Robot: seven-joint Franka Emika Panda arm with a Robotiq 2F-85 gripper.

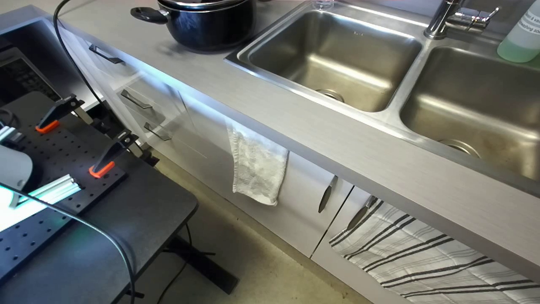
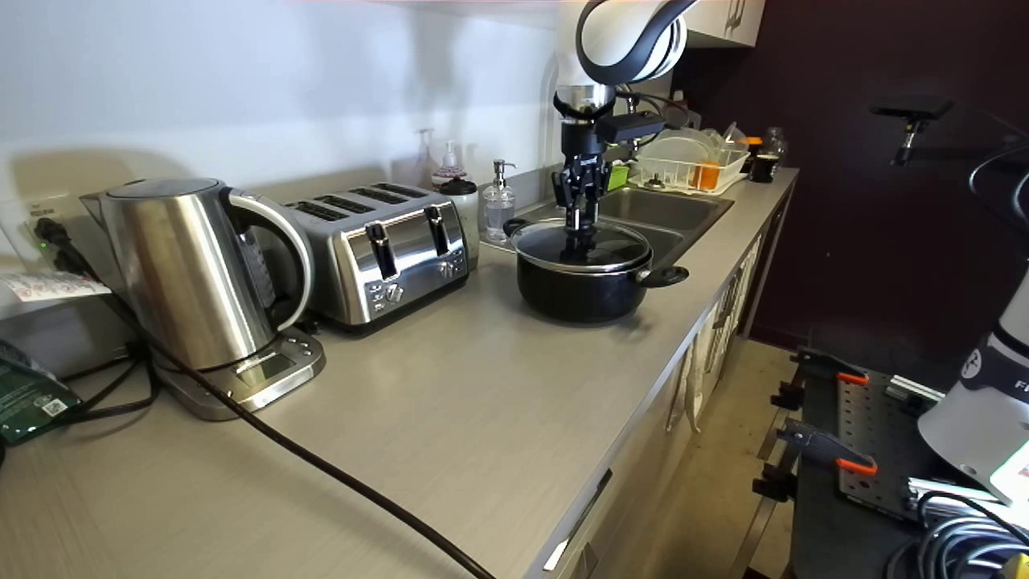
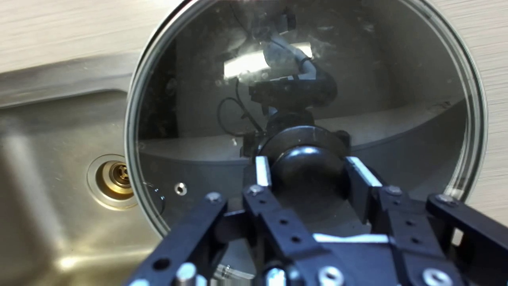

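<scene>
A black pot with side handles stands on the counter beside the sink. Its glass lid has a metal rim and a round black knob. Seen from the wrist, the knob lies between the two fingers of my gripper, which is shut on it. From the side, my gripper points straight down at the lid's middle. In exterior view 1 only the lower part of the pot and the lid's near edge show; the gripper is out of that frame.
The sink adjoins the pot. A toaster and a kettle stand along the wall, with a soap dispenser behind the pot. Counter space in front of the toaster is clear, apart from a black cable.
</scene>
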